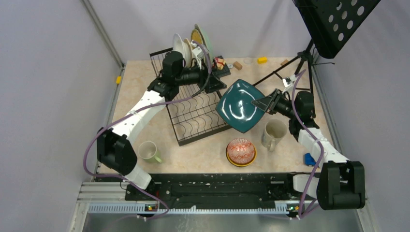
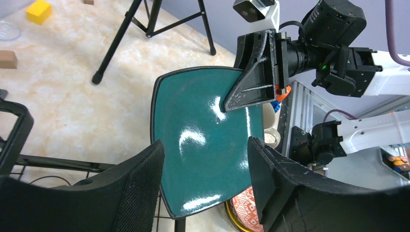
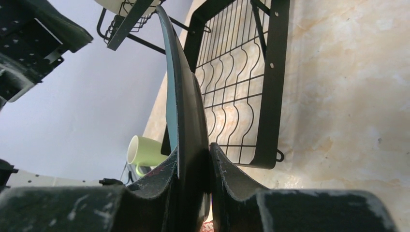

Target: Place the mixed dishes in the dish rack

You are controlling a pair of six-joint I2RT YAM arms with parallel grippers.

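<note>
My right gripper (image 1: 265, 101) is shut on a teal square plate (image 1: 237, 108), held in the air right of the dish rack (image 1: 193, 123). My left gripper (image 1: 215, 83) hangs above the rack, left of the plate and apart from it, its fingers parted with nothing between them. Plates (image 1: 178, 46) stand upright at the back of the rack. A patterned bowl (image 1: 240, 150) on a yellow-rimmed dish, a mug (image 1: 274, 130) and a green cup (image 1: 149, 151) are on the front of the table.
A black stand (image 1: 333, 21) with tripod legs occupies the back right. Small blocks, among them a yellow one (image 1: 262, 60), lie along the back edge. The table left of the rack is mostly clear.
</note>
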